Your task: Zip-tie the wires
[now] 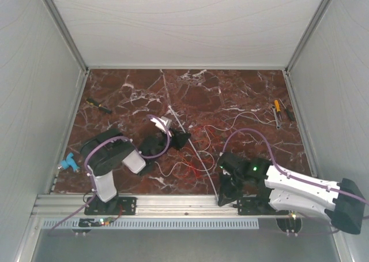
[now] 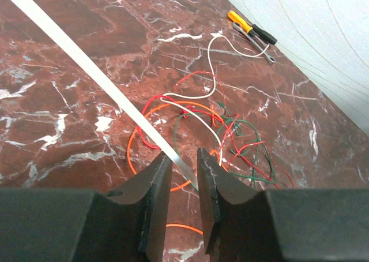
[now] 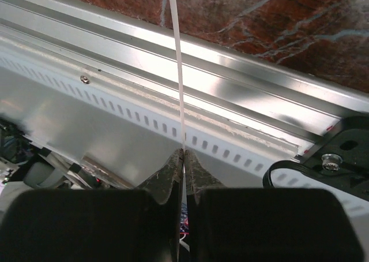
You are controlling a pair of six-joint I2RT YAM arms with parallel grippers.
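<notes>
A long white zip tie (image 2: 95, 71) runs diagonally across my left wrist view, down to my left gripper, whose fingers stand part open with the strap at or behind their tips; I cannot tell if it touches them. Beneath lies a loose tangle of red, orange, green and white wires (image 2: 230, 129) on the marble table (image 2: 57, 146). My right gripper is over the front rail, shut on the thin strap (image 3: 177, 60), which stretches taut away from it toward the table.
A yellow screwdriver (image 1: 277, 107) and wrench (image 1: 276, 116) lie at the right, a dark screwdriver (image 1: 98, 105) at the left, a blue tool (image 1: 69, 162) at the front left. The back of the table is clear.
</notes>
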